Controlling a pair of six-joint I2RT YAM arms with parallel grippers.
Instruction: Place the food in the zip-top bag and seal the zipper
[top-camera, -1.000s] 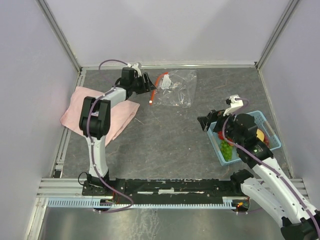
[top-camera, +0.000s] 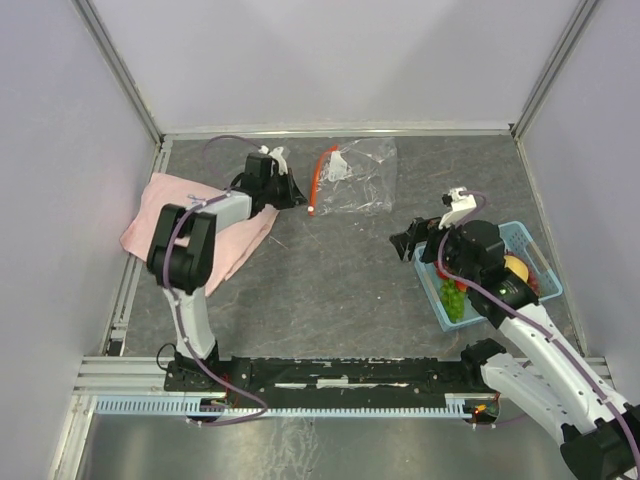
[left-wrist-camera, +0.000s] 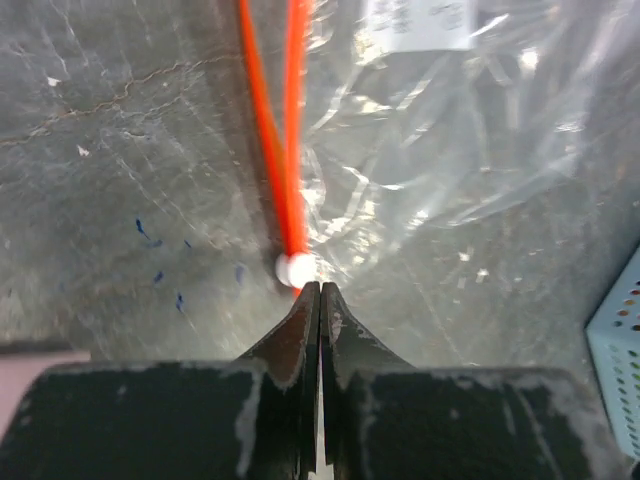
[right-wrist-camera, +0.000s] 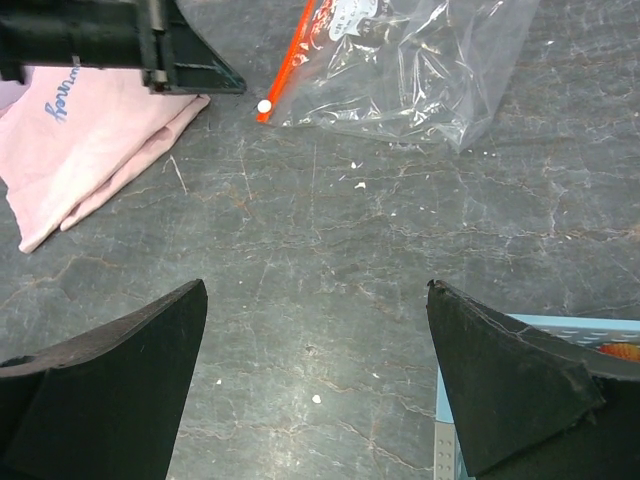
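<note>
The clear zip top bag (top-camera: 360, 178) lies flat and empty at the back of the table, its orange zipper (top-camera: 318, 180) along the left edge. A white slider (left-wrist-camera: 296, 269) sits at the zipper's near end. Just by that slider, my left gripper is shut, and nothing shows between its fingers. The right wrist view has the left fingertips a little apart from the slider (right-wrist-camera: 264, 106). My right gripper (top-camera: 412, 238) stands open and empty above the left rim of the blue basket (top-camera: 436, 303), which holds the food, including green grapes (top-camera: 452, 300).
A folded pink cloth (top-camera: 235, 245) covers the left side of the table, under the left arm. The table's middle (top-camera: 330, 290) is clear. Walls close in the back and both sides.
The left gripper has moved toward the near end of the zipper and its fingers have come together. The bag has shifted slightly right. My right arm has barely moved.
</note>
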